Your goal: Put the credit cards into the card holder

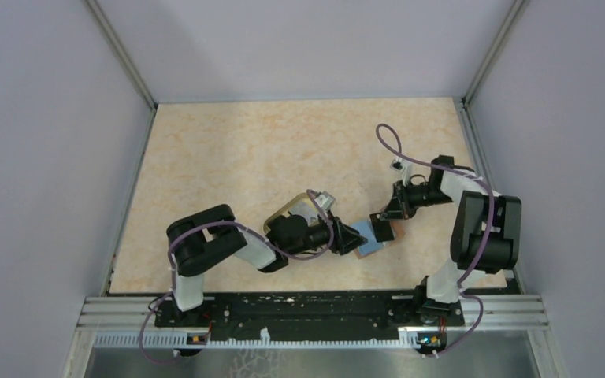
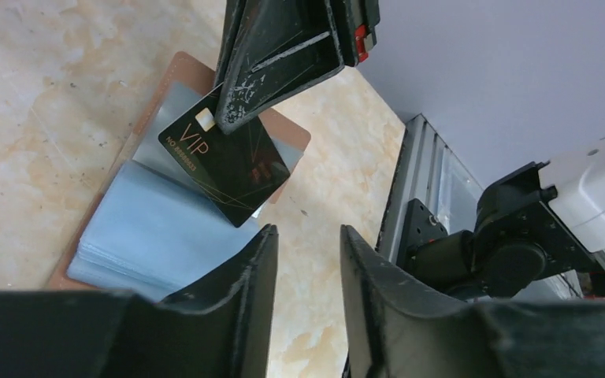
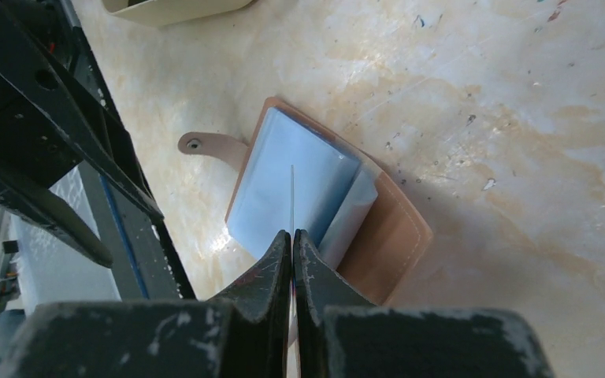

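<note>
A black VIP card is pinched in my right gripper, shut on it above the card holder; in the right wrist view it shows only as a thin edge-on line. The card holder, brown with blue sleeves [image 2: 157,228] and a strap [image 3: 213,145], lies on the table at the lower right of the top view. My left gripper hovers just left of and near the holder, partly open, with nothing between its fingers.
A cream tray [image 1: 277,217] lies partly under my left arm. The upper and left parts of the tabletop [image 1: 244,138] are clear.
</note>
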